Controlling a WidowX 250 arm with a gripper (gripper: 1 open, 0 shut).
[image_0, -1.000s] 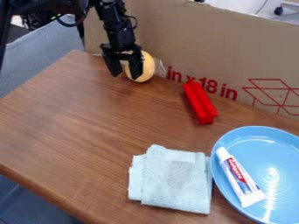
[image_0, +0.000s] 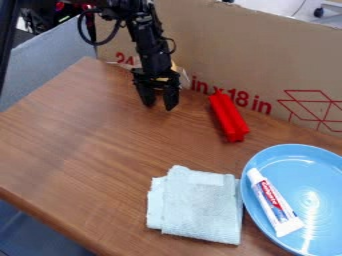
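The black gripper (image_0: 158, 92) is low over the back left of the wooden table, in front of a pale yellow round object (image_0: 181, 74) that it mostly hides. Whether its fingers are open or shut, or hold anything, I cannot tell.
A red oblong object (image_0: 227, 117) lies near the cardboard wall (image_0: 267, 65). A folded pale cloth (image_0: 194, 205) is at the front, beside a blue plate (image_0: 314, 180) with a toothpaste tube (image_0: 273, 200) on it. The table's left and middle are otherwise clear.
The gripper has moved right and down, toward the viewer, and now covers most of the yellow object that showed more fully before.
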